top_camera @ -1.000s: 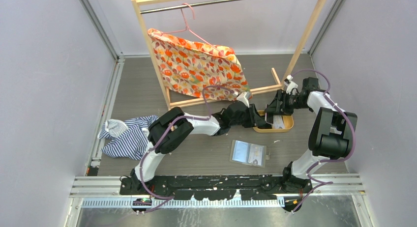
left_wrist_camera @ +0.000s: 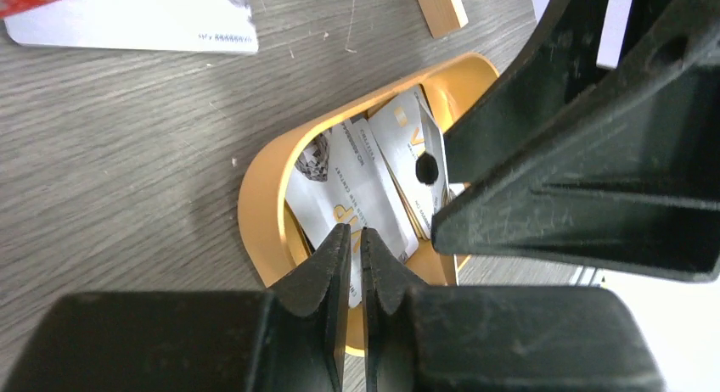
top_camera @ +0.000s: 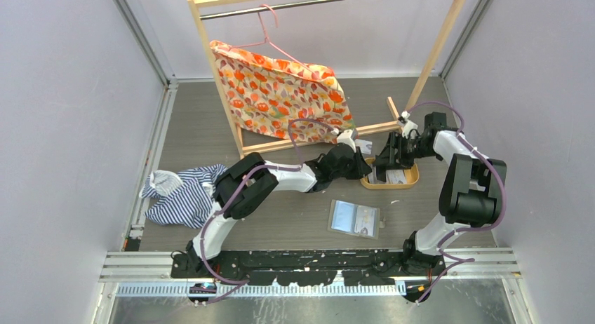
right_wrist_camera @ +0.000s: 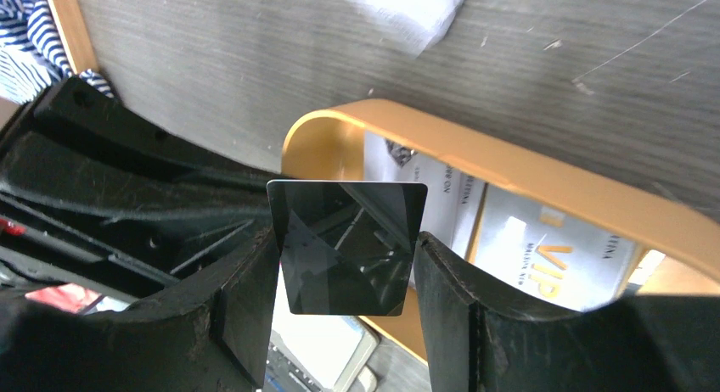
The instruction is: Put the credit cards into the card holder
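Note:
A black card spans the space between the fingers of my right gripper, its edges against both; the left wrist view shows this card thin and nearly edge-on. Beneath it is the yellow tray, holding white cards with gold lettering. My left gripper is over the tray's left part, shut to a narrow gap with nothing visible in it; its tips are partly behind the black card in the right wrist view. The clear card holder lies flat in front of the tray, with cards showing in it.
Another white card lies on the floor behind the tray. The wooden rack with an orange patterned cloth stands at the back. A striped cloth lies at far left. Floor around the card holder is mostly clear.
My left gripper has drawn back slightly left, away from the black card. The right gripper has shifted a little left with the card, which shows more clearly over the tray.

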